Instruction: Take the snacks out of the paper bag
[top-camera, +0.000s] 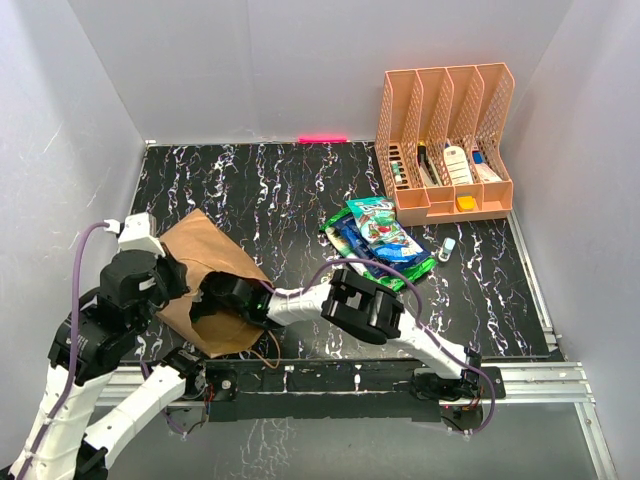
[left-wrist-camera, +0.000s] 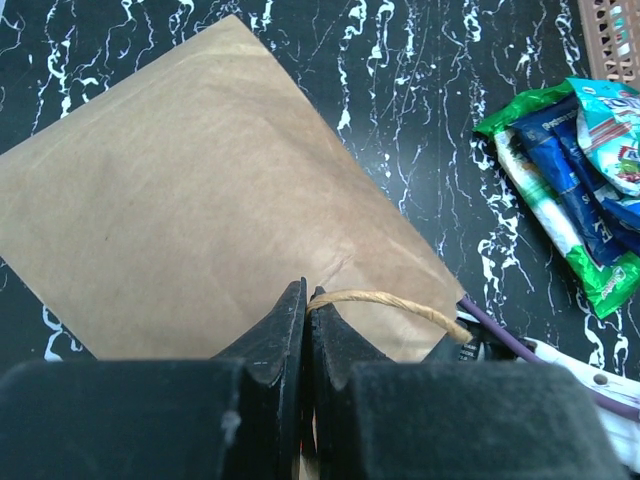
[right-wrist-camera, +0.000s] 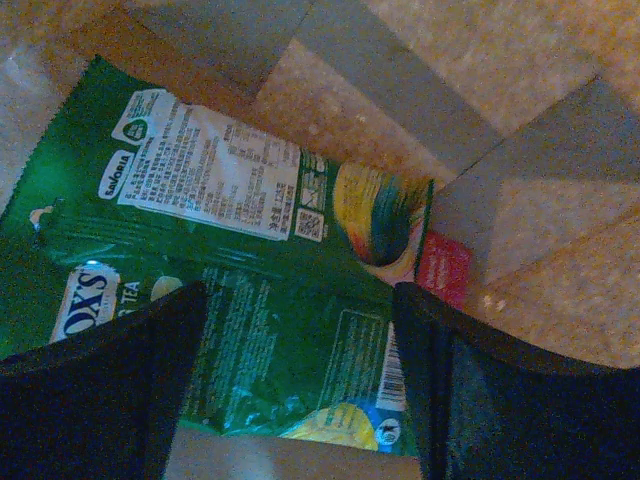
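The paper bag (top-camera: 200, 245) lies at the left of the table. My left gripper is shut at its edge, on the twisted rope handle (left-wrist-camera: 390, 300). My right gripper (top-camera: 210, 300) reaches inside the bag, its tip mostly hidden from above. In the right wrist view, that gripper stands open over a green snack packet (right-wrist-camera: 250, 340), with a red item (right-wrist-camera: 445, 260) behind it. A pile of snack bags (top-camera: 380, 240) lies outside the bag, right of centre.
An orange organiser (top-camera: 440, 210) stands at the back right, with a small white bottle (top-camera: 446, 250) in front of it. A pink strip (top-camera: 322, 138) lies at the back edge. The table behind the bag is clear.
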